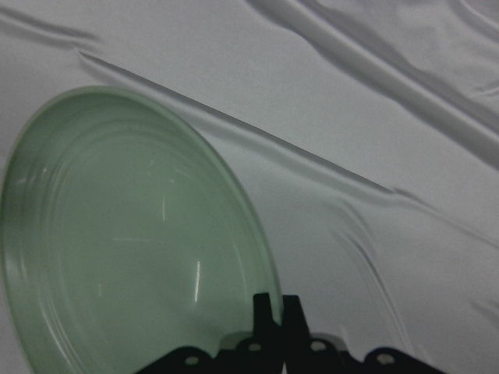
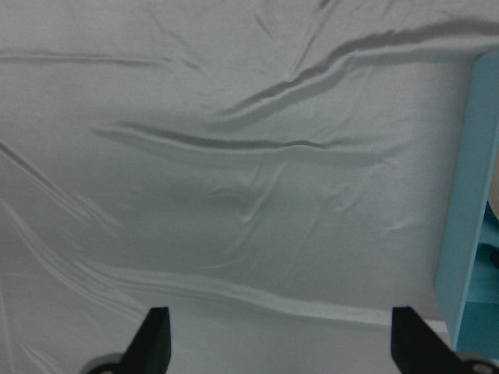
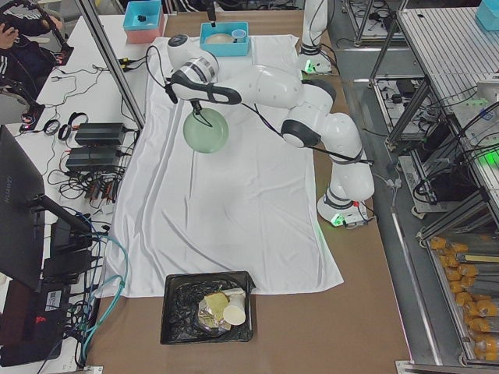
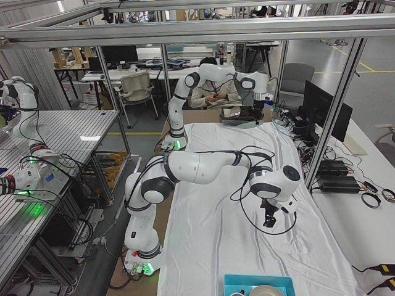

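Observation:
A pale green plate [image 3: 206, 136] [image 1: 132, 226] is held by its rim in my left gripper [image 3: 196, 107], which is shut on it above the white cloth. In the camera right view, the plate is mostly hidden behind the far arm's gripper. My right gripper [image 4: 270, 219] hangs open over the cloth with nothing between its fingers, beside a blue bin [image 3: 224, 50] [image 2: 456, 249] holding a round beige item and a cup.
A black-lined tray [image 3: 175, 312] with food scraps and a white cup stands on the brown table at the near edge in the camera left view. The middle of the white cloth [image 3: 226, 218] is clear. Monitor and cables line the side table.

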